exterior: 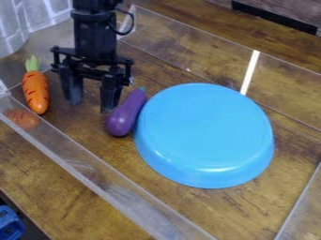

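The black gripper [93, 92] hangs from the top left over the wooden table, its fingers pointing down, apart, with no object visible between them. An orange toy carrot [37, 92] with a green top lies just left of it, and a purple toy eggplant [124, 114] lies to its right, beside a large blue round object [202, 133].
A clear plastic wall runs diagonally across the lower left, with a small blue item [7, 224] in the bottom corner outside it. The wooden table [251, 37] is bare at the top right.
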